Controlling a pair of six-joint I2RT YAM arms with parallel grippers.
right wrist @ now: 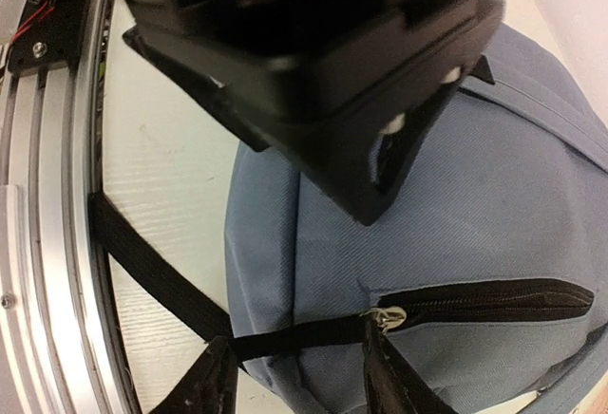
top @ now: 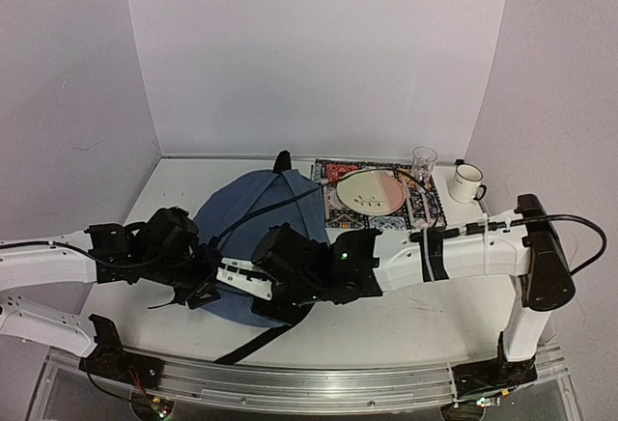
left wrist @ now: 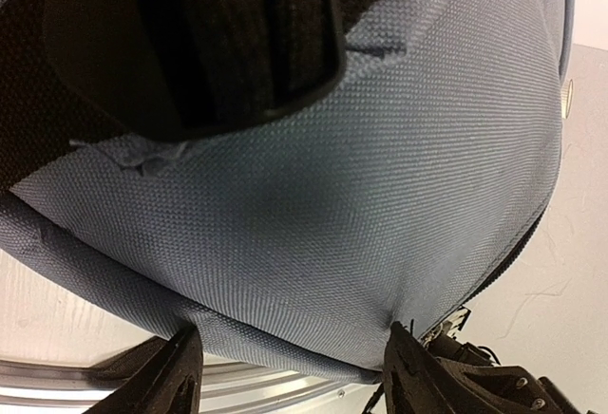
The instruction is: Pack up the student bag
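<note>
A blue bag (top: 239, 204) lies on the left half of the table. In the left wrist view its blue cloth (left wrist: 313, 224) fills most of the picture; my left gripper is open near the bag's edge, fingers well apart. From the right wrist view, a black zipper (right wrist: 494, 301) with a metal pull (right wrist: 388, 317) runs across the bag. My right gripper stands open there, its right finger close below the pull. A black strap (right wrist: 309, 335) crosses just beyond the fingers. Whether either gripper touches the cloth, I cannot tell.
A patterned mat (top: 331, 213) with a plate (top: 371, 192) lies at the back, and a glass (top: 424, 162) and a white mug (top: 466, 183) stand at the back right. Both arms meet closely over the bag; the left gripper's dark body (right wrist: 332, 82) looms above it.
</note>
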